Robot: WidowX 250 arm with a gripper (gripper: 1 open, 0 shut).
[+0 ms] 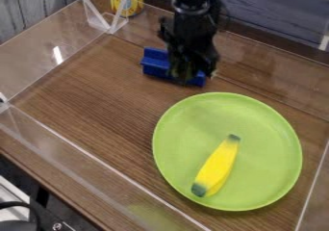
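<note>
My black gripper (189, 57) hangs at the top centre of the camera view, over a blue block-like object (158, 64), which it partly hides. Its fingertips are dark and blurred, so their state is hard to make out. A green plate (264, 139) fills the lower right, with a yellow banana-like object (216, 166) lying on it.
A can (126, 0) stands at the back left near the clear tray wall. The wooden surface (84, 105) is free to the left of the plate and at the far right behind it.
</note>
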